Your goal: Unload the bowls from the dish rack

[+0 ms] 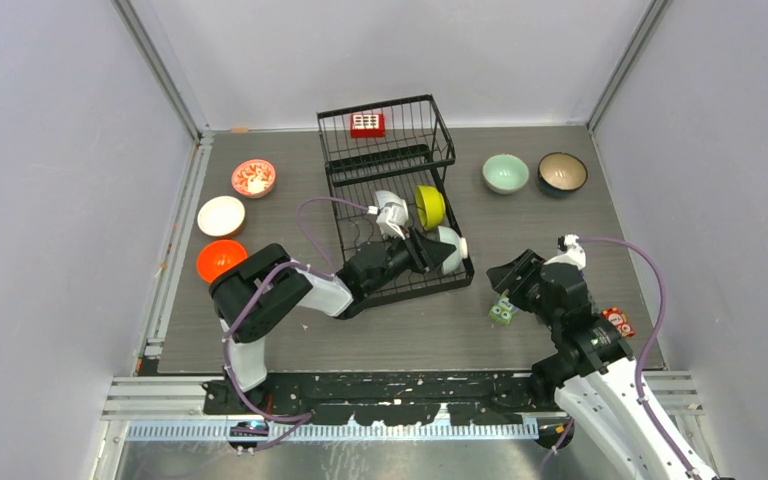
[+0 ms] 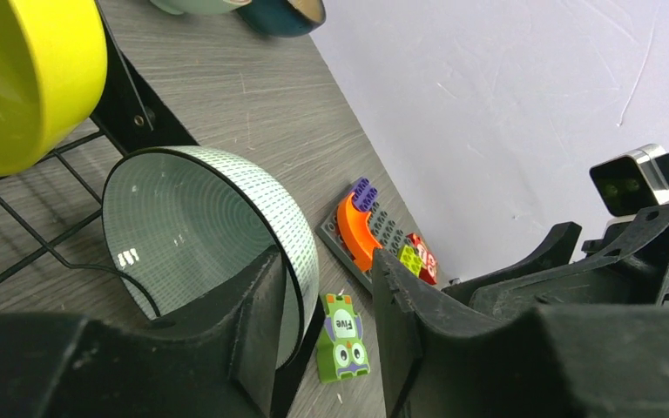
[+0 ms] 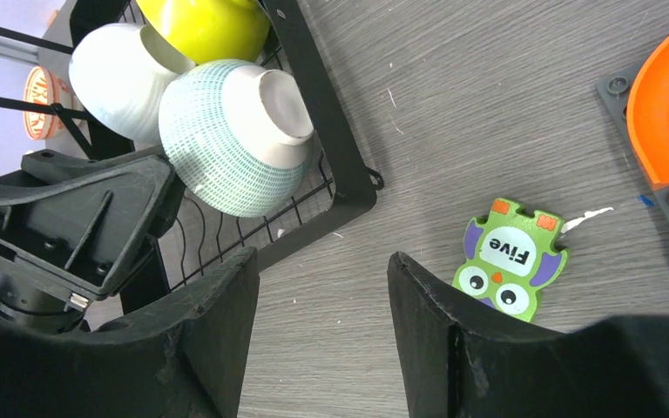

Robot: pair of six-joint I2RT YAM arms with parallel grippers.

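The black dish rack (image 1: 400, 292) holds a yellow bowl (image 1: 429, 206), a white bowl (image 1: 384, 198) and a pale ribbed bowl (image 1: 450, 250) tilted on its side at the front right. My left gripper is part open at the ribbed bowl (image 2: 300, 235); one finger (image 2: 261, 300) overlaps its inside and the other stands clear beyond its outer wall. Whether either finger touches the wall, I cannot tell. Right of the rack, my right gripper is open above the table, with nothing between its fingers.
Green (image 1: 505, 174) and dark-rimmed (image 1: 562, 173) bowls stand at the back right. Patterned (image 1: 253, 178), white (image 1: 221, 216) and orange (image 1: 221, 259) bowls line the left side. A green owl block (image 3: 512, 261) and a toy baseplate (image 2: 388, 233) lie near the right arm.
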